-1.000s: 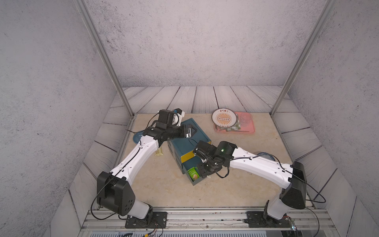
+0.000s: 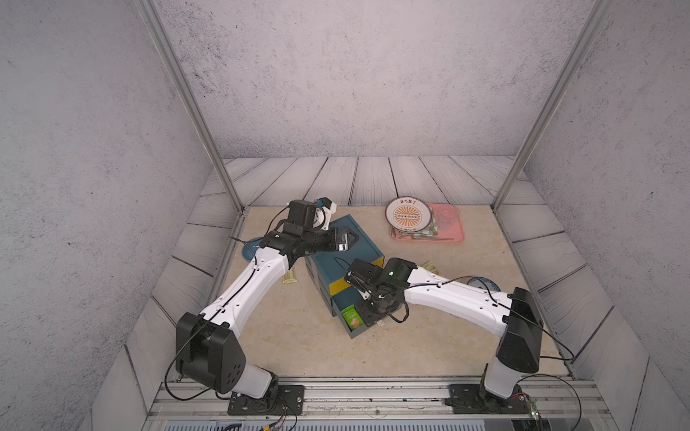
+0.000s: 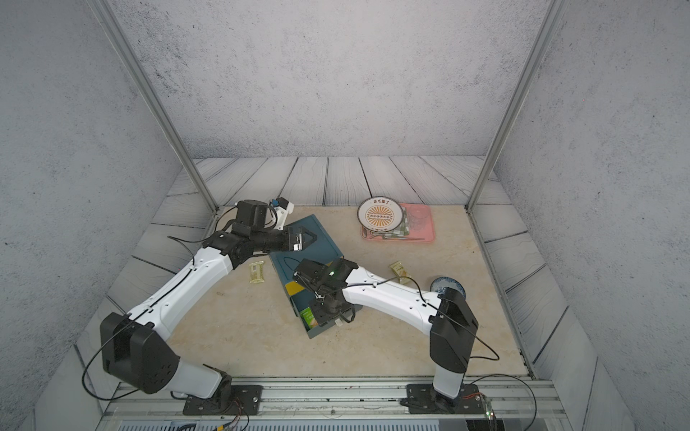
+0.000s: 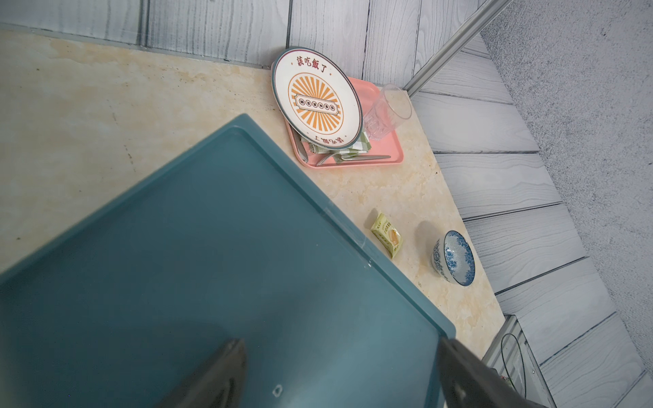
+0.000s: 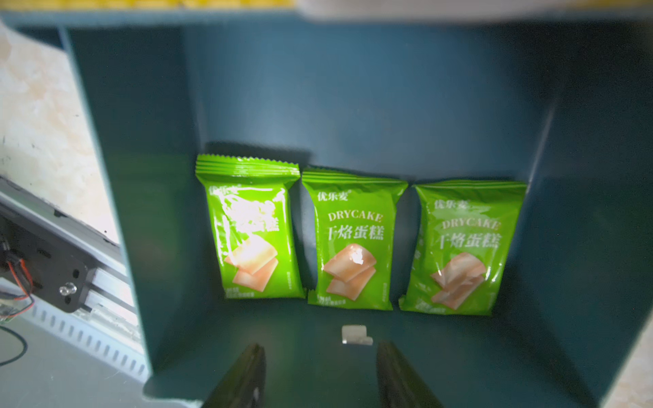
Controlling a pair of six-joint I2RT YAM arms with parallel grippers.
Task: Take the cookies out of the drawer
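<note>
Three green cookie packets lie side by side in the pulled-out drawer in the right wrist view: a left packet, a middle packet and a right packet. My right gripper stands open over the drawer, its fingers spread near the drawer's front wall, with nothing between them. From the top left view only one packet shows; the right arm covers the rest. My left gripper hangs open and empty above the cabinet's blue-green top.
At the back stand a pink tray and a patterned plate. A yellowish packet and a blue-white bowl sit right of the cabinet. Another yellowish packet lies to its left. The front table is clear.
The left arm has stayed still.
</note>
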